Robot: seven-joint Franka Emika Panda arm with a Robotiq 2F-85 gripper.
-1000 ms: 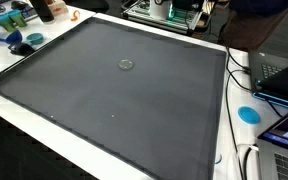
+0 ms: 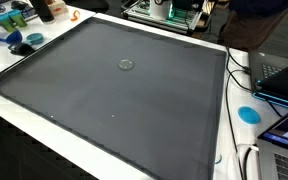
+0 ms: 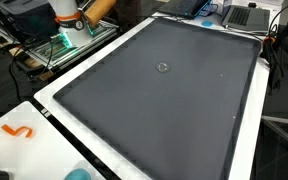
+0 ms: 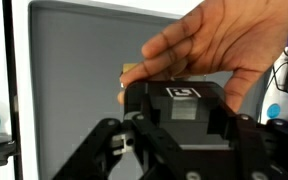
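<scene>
In the wrist view my gripper is shut on a dark object (image 4: 164,101) with a small pale patch on its face; what it is I cannot tell. A person's open hand (image 4: 206,38) is right behind that object, its fingers close to it; whether they touch is unclear. Part of a tan thing (image 4: 134,72) shows by the fingertips. On the dark grey board (image 2: 114,105) lies a small clear round disc (image 2: 126,64), which exterior view 2 also shows as a disc (image 3: 163,67). Neither exterior view shows the gripper's fingers.
Beyond the board, a white robot arm part (image 3: 72,28) stands at the left of exterior view 2. Laptops (image 2: 282,155) and a blue lid (image 2: 249,115) line the right side. Blue dishes (image 2: 34,38) and an orange piece (image 2: 75,15) sit at upper left. Most of the board is bare.
</scene>
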